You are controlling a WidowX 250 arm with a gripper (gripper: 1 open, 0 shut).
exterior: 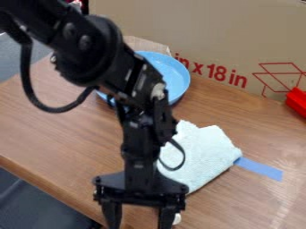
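My black gripper (140, 211) is low over the front of the wooden table, open, its two fingers pointing down. It covers most of a white tube-like item (177, 217), of which only a small end shows at the right finger. A pale folded cloth (206, 154) lies behind and to the right of the gripper. A light blue plate (173, 72) sits at the back, partly hidden by the arm.
A red object (296, 100) is at the back right edge, before a cardboard box (239, 45). A strip of blue tape (260, 168) lies right of the cloth. The table's left part is clear.
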